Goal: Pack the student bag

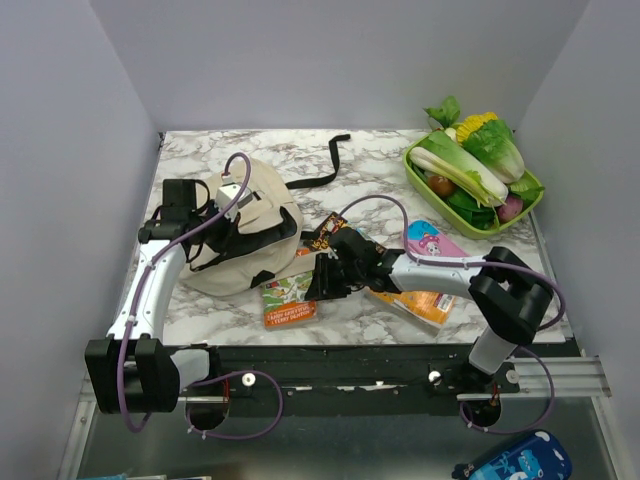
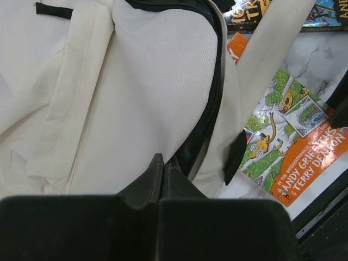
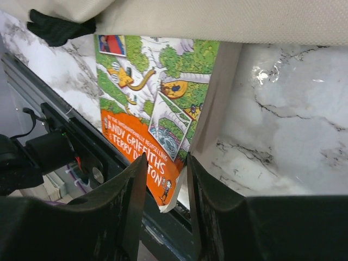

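Note:
The beige bag [image 1: 250,225] lies on the left of the table, its dark zipped opening facing up. My left gripper is shut at the lip of that opening, where the pale fabric [image 2: 157,65] comes to a point at its tips. A green-and-orange book [image 3: 157,81] lies flat beside the bag, its far end under a beige strap [image 3: 217,19]. Over the book's near right corner my right gripper stands open. One finger [image 3: 191,168] is by the book's right-hand edge, the other above its cover.
A dark-covered book [image 1: 326,228] lies behind the right gripper. Orange [image 1: 425,306] and pink [image 1: 437,240] books are under and behind the right arm. A green basket of vegetables [image 1: 415,185] fills the back right. The back middle is mostly clear.

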